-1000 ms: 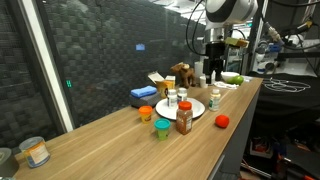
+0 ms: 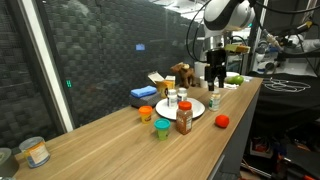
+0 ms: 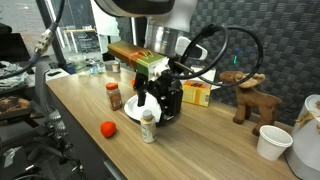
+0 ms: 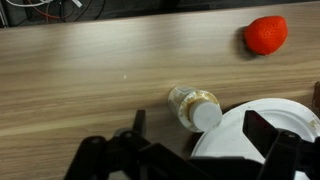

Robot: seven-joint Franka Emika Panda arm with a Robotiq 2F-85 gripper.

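Observation:
A small white-capped bottle (image 4: 196,108) stands upright near the table's front edge, beside the white plate (image 4: 222,146). Exterior view 2 shows the same bottle (image 3: 148,127) just below my fingers. My gripper is open over it, one dark finger on each side in the wrist view and nothing held. From exterior view 1, the gripper (image 2: 214,84) hangs just above the bottle (image 2: 215,101). How far the fingertips reach down beside the cap is hard to tell.
A red ball-like object (image 3: 108,129) lies near the front edge, and a brown jar with an orange lid (image 2: 184,117) stands by the plate. Two white-capped bottles (image 2: 172,98) are at the plate. Orange (image 2: 145,113) and teal (image 2: 162,128) cups stand farther left. Metal cans stand on the table at the left.
My gripper has come down and a little toward the camera, from above and behind the bottle to close over it. The objects on the table have not moved.

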